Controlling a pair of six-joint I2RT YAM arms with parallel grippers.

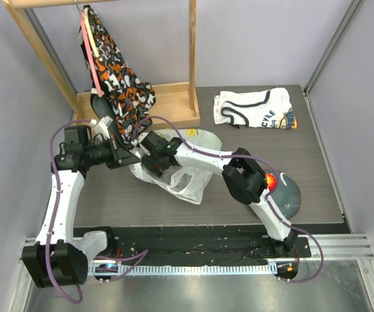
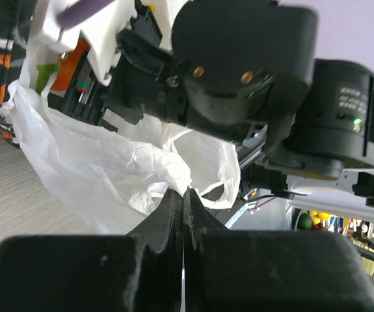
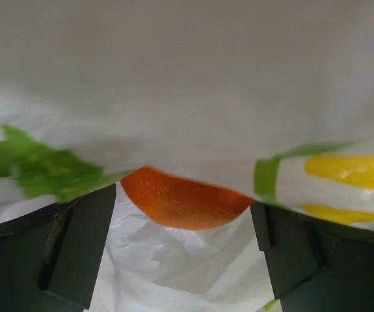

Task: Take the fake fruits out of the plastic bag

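Note:
The white plastic bag (image 1: 190,185) lies open at mid-table, its rim pulled up on the left. My left gripper is shut on that rim, the plastic pinched at its fingertips. My right gripper is down inside the bag, its fingers (image 3: 66,253) apart. Between the fingertips shows an orange piece (image 3: 187,200), probably a fruit; whether both fingers touch it I cannot tell. Orange (image 2: 68,68) also shows beside that gripper in the left wrist view. The rest of the bag's contents is hidden by the arm and plastic.
A dark round plate (image 1: 289,197) at the right carries a red-orange fruit (image 1: 270,181), partly covered by the right arm. A folded white cloth (image 1: 255,108) lies at the back right. Patterned fabric (image 1: 118,81) hangs from a wooden rack behind the bag. The front-left table is bare.

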